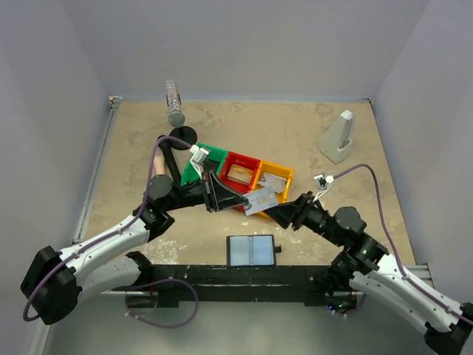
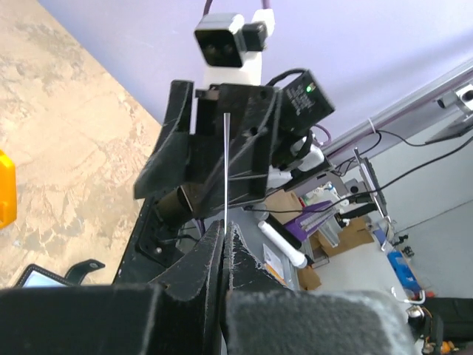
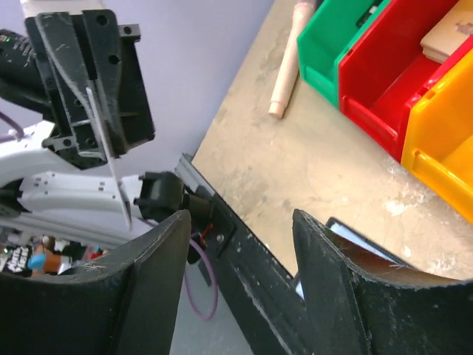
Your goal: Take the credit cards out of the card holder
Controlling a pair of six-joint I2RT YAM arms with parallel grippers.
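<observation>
A thin pale card [image 1: 261, 200] is pinched by my left gripper [image 1: 247, 205], shut on its edge. Edge-on in the left wrist view, the card [image 2: 227, 174] rises straight up from the fingertips. My right gripper [image 1: 271, 211] is open close to the card's other side, with nothing between its fingers in its own wrist view. On the table near the front edge lies the card holder [image 1: 251, 251], opened flat, with pale light-blue pockets and a dark border. Whether more cards sit in the pockets cannot be made out.
Green [image 1: 194, 174], red [image 1: 229, 200] and orange [image 1: 287, 190] bins stand behind the card; the red and orange ones hold flat items. A white stand [image 1: 338, 138] is at the back right, a dark-based lamp-like object [image 1: 175, 118] at the back left.
</observation>
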